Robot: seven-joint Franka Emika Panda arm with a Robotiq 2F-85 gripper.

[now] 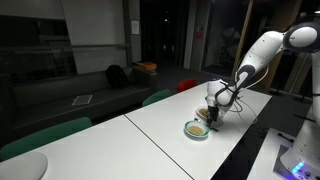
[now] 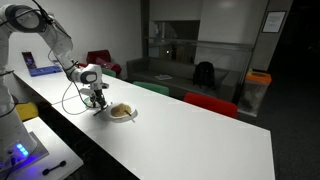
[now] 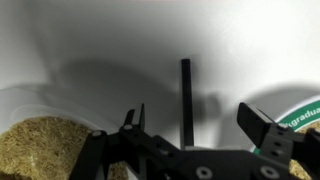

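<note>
My gripper stands open in the wrist view, one finger to each side of a thin black stick [image 3: 187,90]. Both fingers are apart from the stick, and its lower end passes out of sight behind the gripper body. At lower left is a pale bowl [image 3: 75,112] holding brown grains [image 3: 42,148]. The green-rimmed bowl [image 3: 288,112], with printed lettering and grains inside, shows at the right edge. In exterior view 1 the arm reaches down beside the green-rimmed bowl [image 1: 187,133]; the fingertips are too small to make out there.
The white table [image 1: 130,145] has wide free room to the left of the bowls in exterior view 1. Green chairs [image 1: 45,135] and a red chair [image 2: 210,104] stand along its edge. A dark sofa [image 1: 75,92] is behind.
</note>
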